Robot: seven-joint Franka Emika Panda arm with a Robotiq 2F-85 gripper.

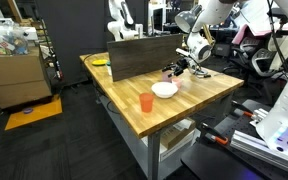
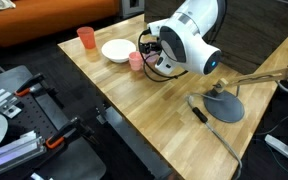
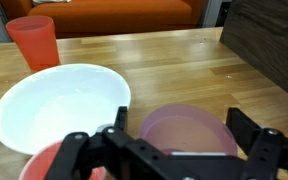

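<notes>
In the wrist view my gripper is open, its two black fingers far apart, with a mauve-pink round dish below and between them. Left of that dish lies a white bowl. The rim of a pink cup shows at the lower left, partly hidden by the left finger. An orange-red cup stands farther off at the upper left. From the second exterior view, the pink cup stands beside the white bowl, close to the gripper, whose fingertips are hard to make out there.
A dark upright panel runs along one side of the wooden table. A lamp-like stand with a round base and a cable occupy the far end. The table's near strip is clear.
</notes>
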